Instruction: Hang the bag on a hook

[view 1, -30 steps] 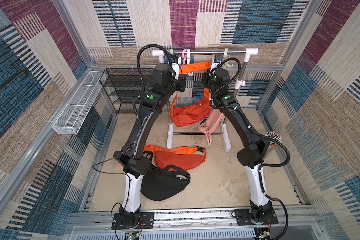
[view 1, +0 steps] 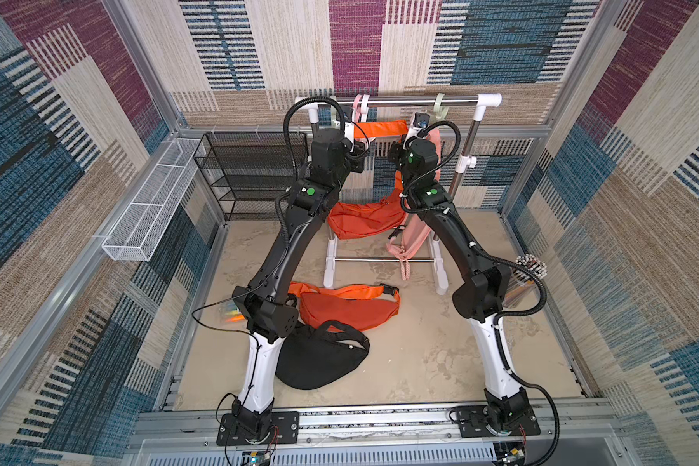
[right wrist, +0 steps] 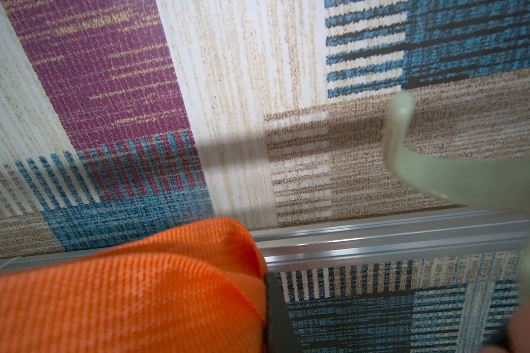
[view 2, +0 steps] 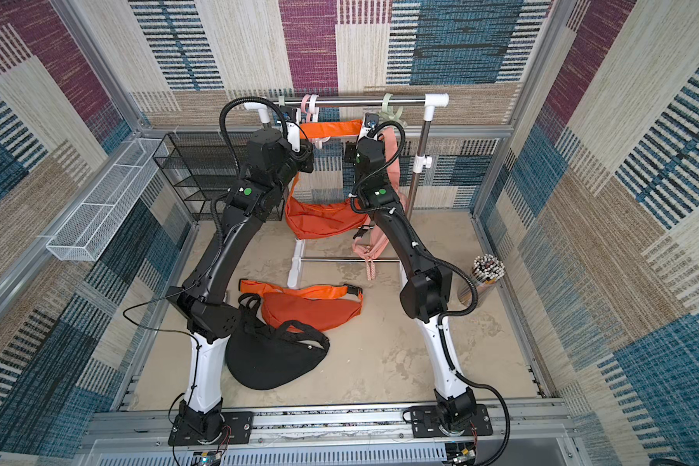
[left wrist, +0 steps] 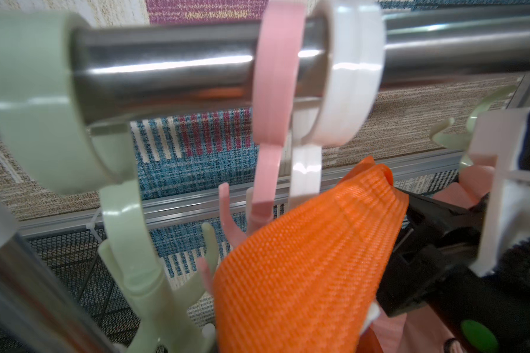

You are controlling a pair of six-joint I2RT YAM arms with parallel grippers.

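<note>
An orange-red bag (view 1: pixel 362 220) hangs in the air below the rack bar, held up by its bright orange strap (view 1: pixel 384 129). The strap spans almost level between my left gripper (view 1: pixel 357 152) and my right gripper (view 1: pixel 400 150), both shut on it. In the left wrist view the strap (left wrist: pixel 300 270) rises toward the right gripper's dark fingers and hides my left fingertips. A pink hook (left wrist: pixel 271 170) and a white hook (left wrist: pixel 306 170) stand just behind the strap; a green hook (left wrist: pixel 138 259) is to their left. Another green hook (right wrist: pixel 471 176) shows at right.
A pink bag (view 1: pixel 413 233) hangs at the rack's right side. On the floor lie another orange bag (view 1: pixel 349 309) and a black bag (view 1: pixel 318 361). A black wire shelf (view 1: pixel 248 174) stands left of the rack. The right-hand floor is mostly clear.
My left gripper has moved toward the back, and the strap between the grippers is more level. The right arm has shifted slightly left. The hanging bag has moved a little left and up.
</note>
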